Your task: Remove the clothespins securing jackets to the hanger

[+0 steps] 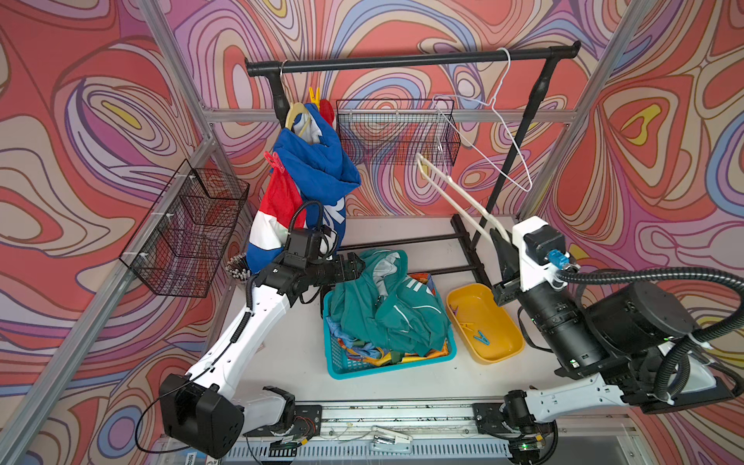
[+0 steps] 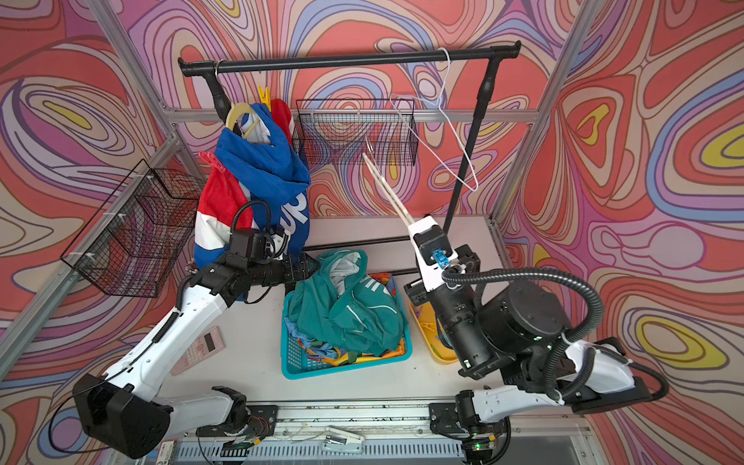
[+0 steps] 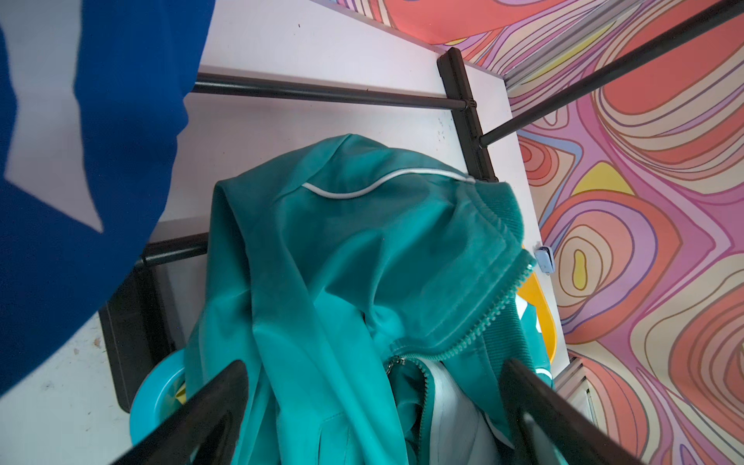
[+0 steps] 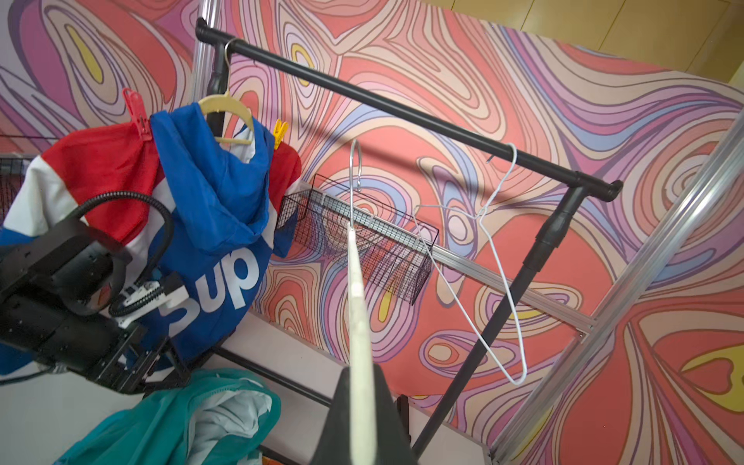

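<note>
The blue, red and white jacket (image 1: 310,170) hangs at the left of the rail on a beige hanger (image 4: 232,108). A red clothespin (image 4: 139,116) and a yellow clothespin (image 4: 279,133) sit at its top. My right gripper (image 1: 502,236) is shut on a pale, slender hanger (image 4: 356,294), raised in mid-air right of the jacket. My left gripper (image 1: 348,267) stands open, low before the jacket, above a teal jacket (image 3: 372,255), with nothing between its fingers.
A white hanger (image 1: 511,139) hangs at the rail's right. The teal basket (image 1: 337,364) holds clothing. An orange tray (image 1: 496,341) holds several clothespins. Wire baskets (image 1: 182,232) hang at left and back.
</note>
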